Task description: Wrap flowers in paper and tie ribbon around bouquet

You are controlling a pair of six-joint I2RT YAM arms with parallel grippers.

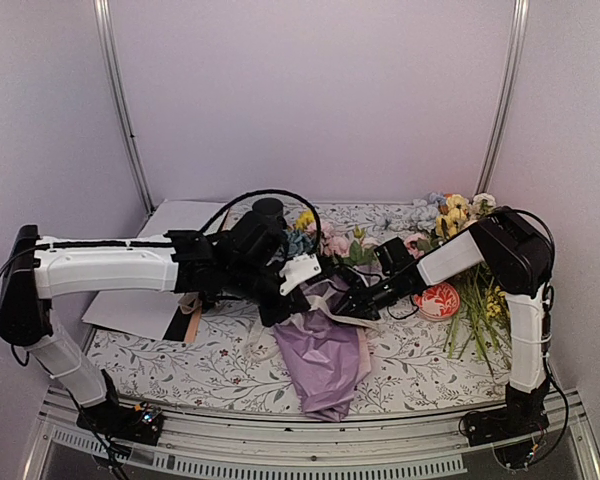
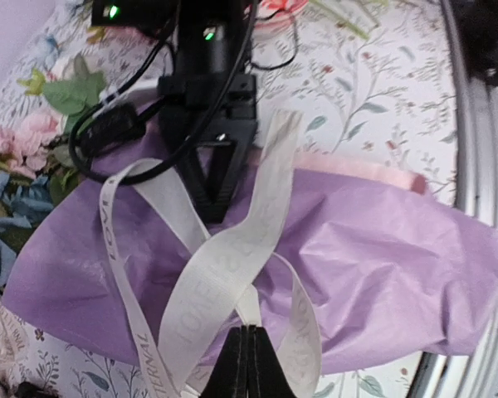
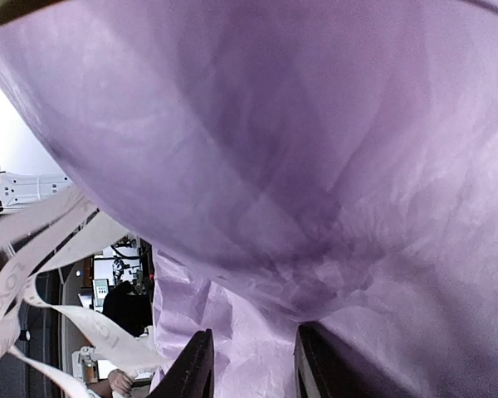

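Purple wrapping paper [image 1: 320,365] lies bunched at the table's centre. Loops of white printed ribbon [image 2: 216,290] cross above it. My left gripper is shut, with a white ribbon strand at its fingertips, raised over the paper. My right gripper is low at the paper, its fingers part open and surrounded by purple folds [image 3: 332,141]; whether anything is between them is unclear. Flowers [image 1: 335,245], pink, blue and yellow, lie behind the grippers, partly hidden by them.
More flowers with long stems [image 1: 480,330] lie at the right beside a red round item [image 1: 435,300]. White boards [image 1: 140,300] lie at the left, a dark cup [image 1: 267,208] at the back. The front table corners are clearer.
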